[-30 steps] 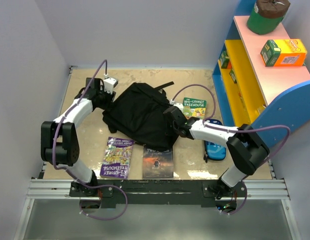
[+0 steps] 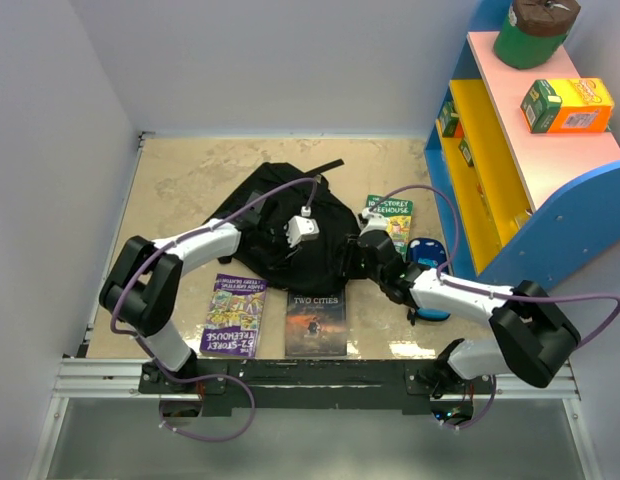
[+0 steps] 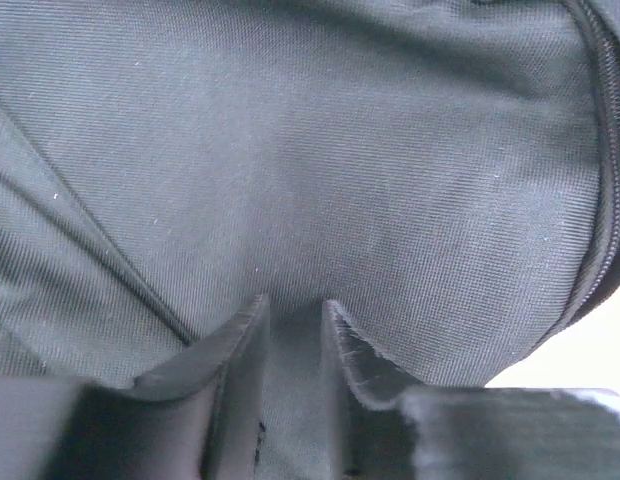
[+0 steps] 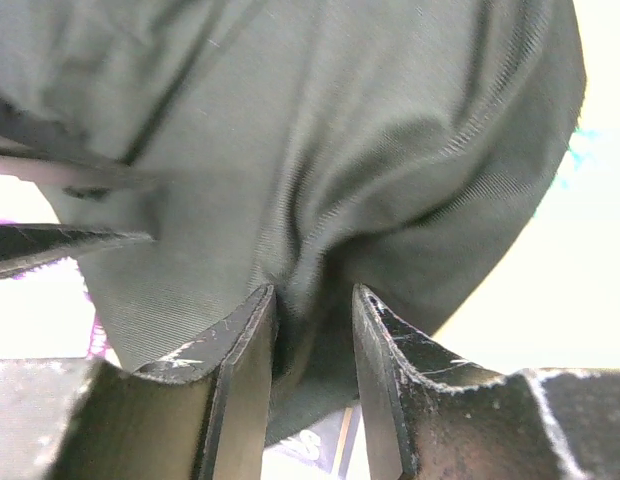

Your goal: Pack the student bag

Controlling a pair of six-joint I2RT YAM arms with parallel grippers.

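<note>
A black cloth bag [image 2: 250,200] lies crumpled in the middle of the table. My left gripper [image 2: 288,255] is over its middle; in the left wrist view its fingertips [image 3: 252,318] sit close together against the fabric, part open. My right gripper [image 2: 355,255] is at the bag's right edge; in the right wrist view its part-open fingers [image 4: 400,380] stand at a fold with the zip. Books lie around: a purple one [image 2: 235,315], "Two Cities" [image 2: 316,330] partly under the bag, and a green one [image 2: 395,212]. A blue pencil case [image 2: 430,305] lies at the right.
A blue shelf unit [image 2: 555,235] with pink and yellow shelves and boxes fills the right side. Bare table [image 2: 160,190] is free at the left and along the back.
My left gripper has swung from the back left onto the middle of the bag. The right gripper has shifted slightly to the right along the bag's edge.
</note>
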